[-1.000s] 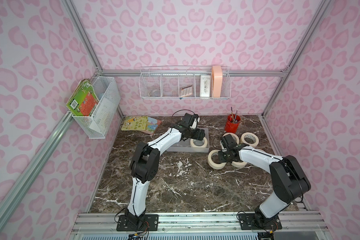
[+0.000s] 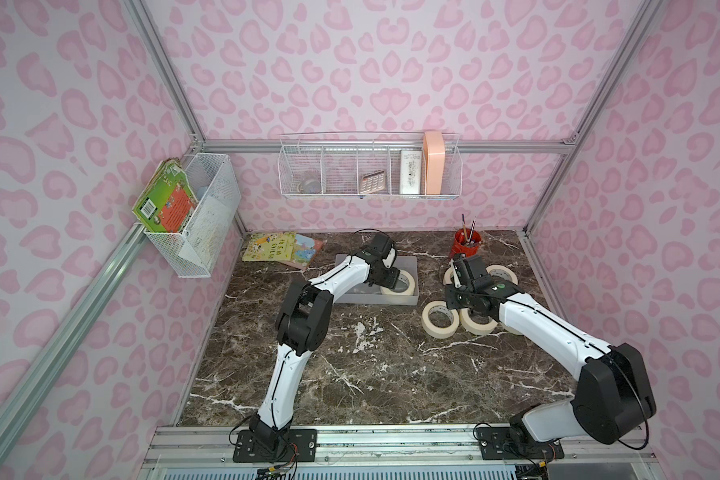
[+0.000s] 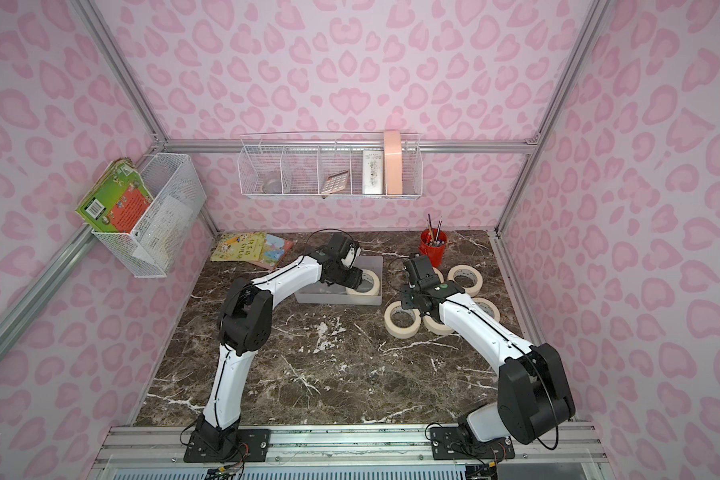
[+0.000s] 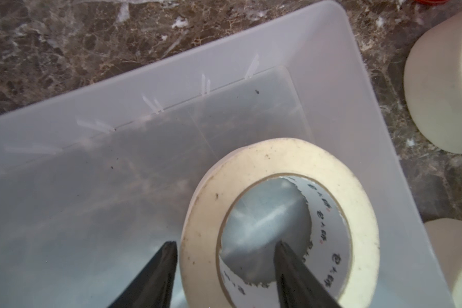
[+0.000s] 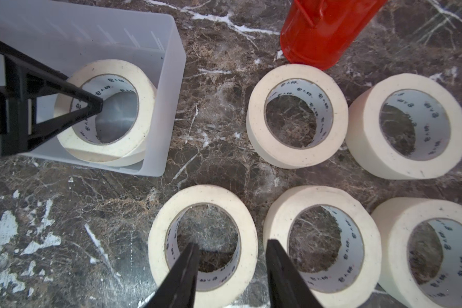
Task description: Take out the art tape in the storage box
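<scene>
One cream art tape roll lies flat in the right end of the grey storage box. My left gripper is part open over it, one finger outside the roll's left wall and the other above its hole. How deep those fingers reach cannot be told. Outside the box, my right gripper is part open, with nothing gripped. Its fingers straddle, in view, the right wall of the front-left tape roll on the table; they look to be above it.
Several more rolls stand close together on the right, among them a rear roll and a front middle roll. A red cup is behind them. Books lie back left. The front table is clear.
The right gripper has risen and drawn back from the front-left roll, which had shifted slightly right. My left gripper has lowered and moved a little left over the boxed roll.
</scene>
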